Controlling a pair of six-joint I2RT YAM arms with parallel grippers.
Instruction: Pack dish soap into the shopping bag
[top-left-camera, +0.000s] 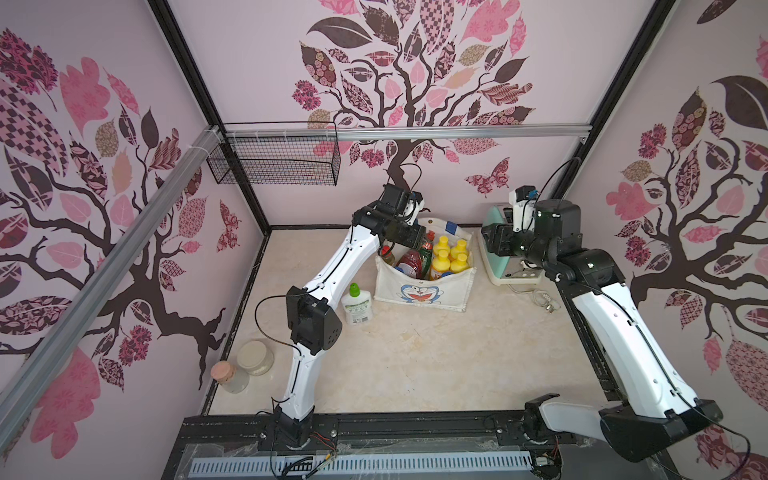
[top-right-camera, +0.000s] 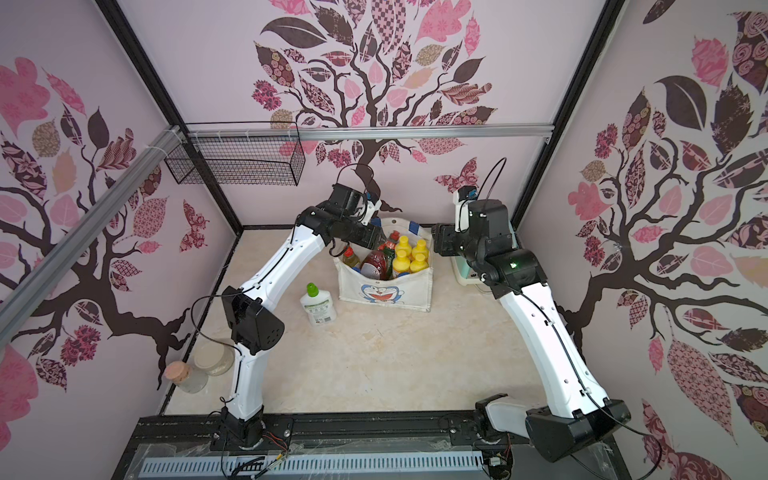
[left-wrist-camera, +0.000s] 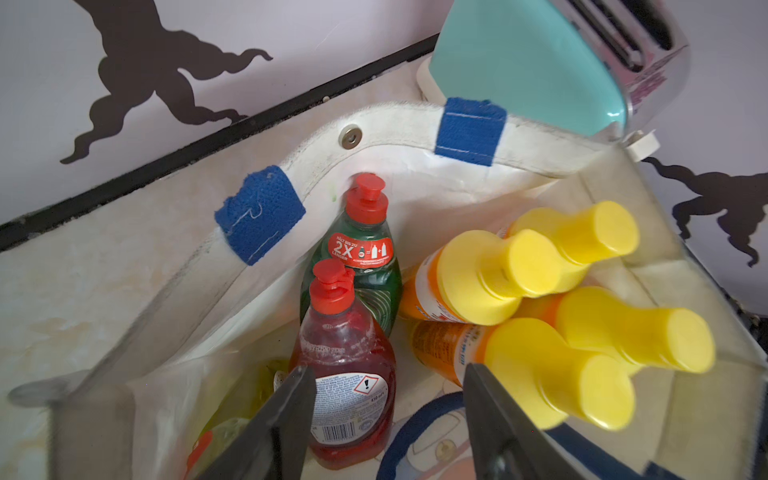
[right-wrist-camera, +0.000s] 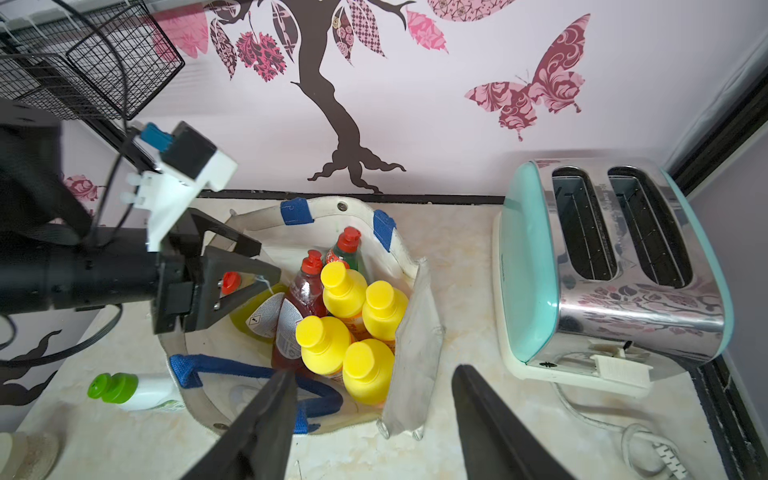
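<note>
The white shopping bag with a blue cartoon face stands open at the back middle. Inside it are a dark red soap bottle, a green soap bottle behind it, and a yellowish red-capped bottle at the left. Several yellow bottles fill the right side. Over the bag's left half hangs my left gripper, open; a fingertip overlaps the red bottle in its wrist view, contact unclear. My right gripper is right of the bag, near the toaster, its fingers apart and nothing between them.
A white bottle with a green cap stands on the table left of the bag. The turquoise toaster and its cord are at the back right. Two jars sit at the front left. The table's front middle is clear.
</note>
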